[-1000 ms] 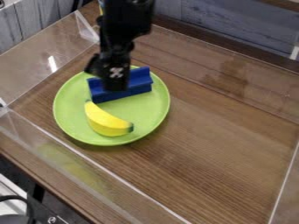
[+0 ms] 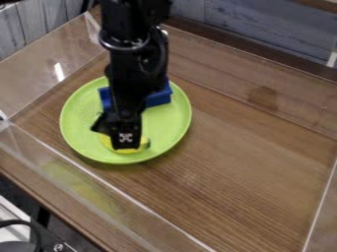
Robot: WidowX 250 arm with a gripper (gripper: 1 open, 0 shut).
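A green plate (image 2: 172,129) rests on the wooden table. My black gripper (image 2: 125,132) hangs low over the plate's middle, open, its fingers around or just over a yellow banana (image 2: 125,149), which is mostly hidden by them; whether they touch it is unclear. A blue block (image 2: 157,97) lies at the back of the plate, partly hidden behind the gripper.
Bare wood (image 2: 257,162) stretches to the right of the plate. Walls close the table at the back and left. A black cable is at the bottom left corner.
My gripper has come down and toward the near side of the plate, from above the blue block to the banana, now largely covering it.
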